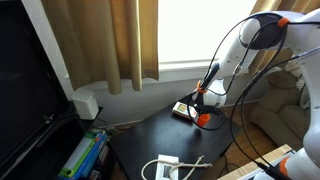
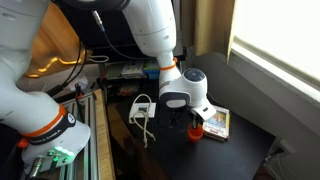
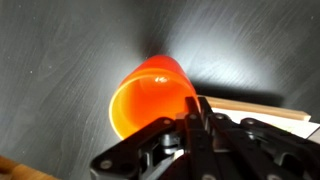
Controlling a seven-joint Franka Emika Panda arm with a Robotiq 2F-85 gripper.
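Observation:
An orange-red cup fills the middle of the wrist view, its open mouth facing the camera. My gripper is shut on the cup's rim, on the right side of the mouth. From outside, the cup shows as a small red shape below the gripper. In the second exterior view the cup is near the dark table's middle. Whether its base touches the table cannot be told.
A flat book or box lies close beside the cup, its edge near the gripper in the wrist view. A white power strip with a cable sits elsewhere on the table. Between them the tabletop is bare.

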